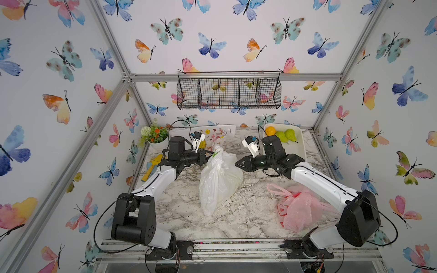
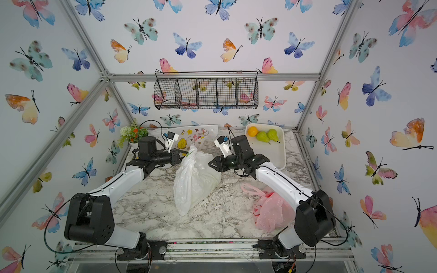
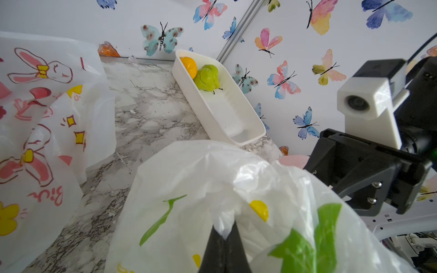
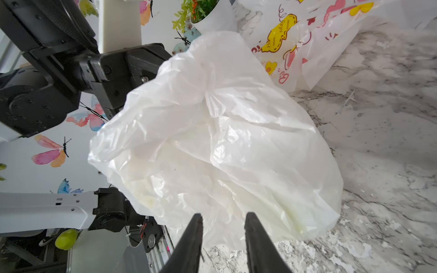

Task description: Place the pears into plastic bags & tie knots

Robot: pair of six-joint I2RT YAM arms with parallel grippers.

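A white plastic bag (image 1: 219,182) stands in the middle of the table, its lower end bulging and its contents hidden. My left gripper is shut, with a pinch of the bag's film between its tips. On the bag's right side, in the top left view, the tips of my right gripper (image 1: 237,164) are close to the film. The right wrist view shows those fingers (image 4: 193,236) a little apart with film visible through the gap; whether they grip any is unclear. Two green pears (image 1: 282,136) (image 1: 290,133) lie in the white tray (image 1: 298,152), beside an orange (image 1: 270,131).
A crumpled, empty-looking pink bag (image 1: 298,210) lies at the front right, below the right arm. Behind the white bag, a flat printed bag (image 1: 223,132) is spread out. A flower pot (image 1: 158,144) is at the back left. Bare marble shows at the front left.
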